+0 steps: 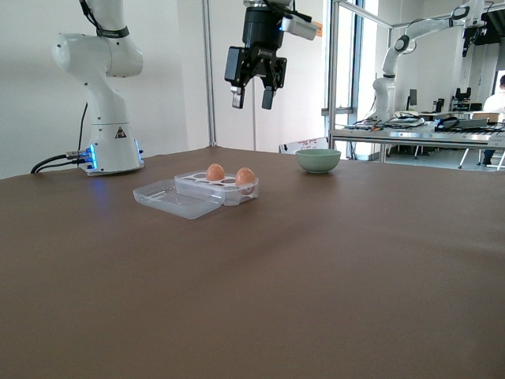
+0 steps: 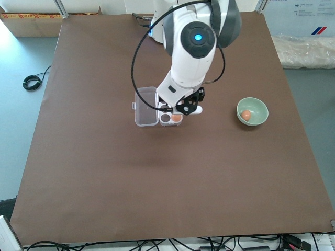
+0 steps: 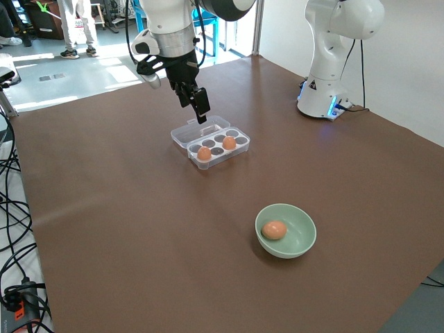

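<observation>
My gripper [image 1: 252, 96] hangs above the clear plastic egg box [image 3: 218, 157], its two fingers apart with nothing between them in the top view. From the left it covers much of the box. The box's lid [image 2: 145, 112] lies open, and two brown eggs [image 1: 215, 172] [image 1: 245, 177] sit in its cups. A pale green bowl [image 3: 298, 232] with one brown egg [image 3: 274, 230] in it stands on the table, apart from the box.
The brown table [image 2: 167, 178] is mostly clear. My own white arm [image 3: 326, 90] stands at its edge by the wall. Tangled cables [image 3: 14, 222] lie along another edge.
</observation>
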